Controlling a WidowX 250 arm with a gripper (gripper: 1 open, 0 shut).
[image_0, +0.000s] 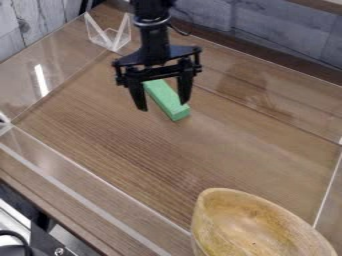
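A black robot gripper (160, 88) hangs from the top of the view, its two dark fingers spread open either side of a green block (173, 107). The block lies on the wooden tabletop (134, 165), partly hidden behind the gripper body, with nothing visibly lifted.
A large pale yellow bowl (254, 225) sits at the front right. Clear, translucent objects lie at the back left and left edge. Most of the table around the block is bare, with a raised edge along the left.
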